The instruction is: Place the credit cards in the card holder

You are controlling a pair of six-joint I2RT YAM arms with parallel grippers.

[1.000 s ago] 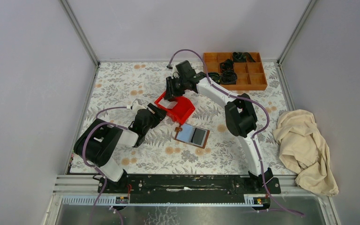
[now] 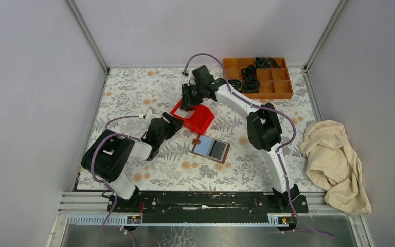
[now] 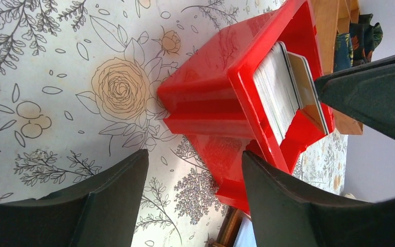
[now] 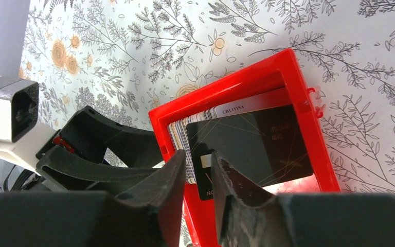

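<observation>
The red card holder (image 2: 200,118) stands mid-table with a stack of cards inside; in the right wrist view a dark card (image 4: 252,146) lies on top of the stack. My left gripper is at the holder's lower-left side, open, its fingers apart with nothing between them. My right gripper is over the holder at the cards' edge, its fingertips partly apart, nothing clearly between them.
A wooden tray (image 2: 221,159) with blue and grey items lies in front of the holder. A compartment box (image 2: 280,87) with dark bundles stands at the back right, a beige cloth (image 2: 334,164) at the right. The front-left table is clear.
Both arms have barely moved over the last second; the holder and cards look the same in the top view.
</observation>
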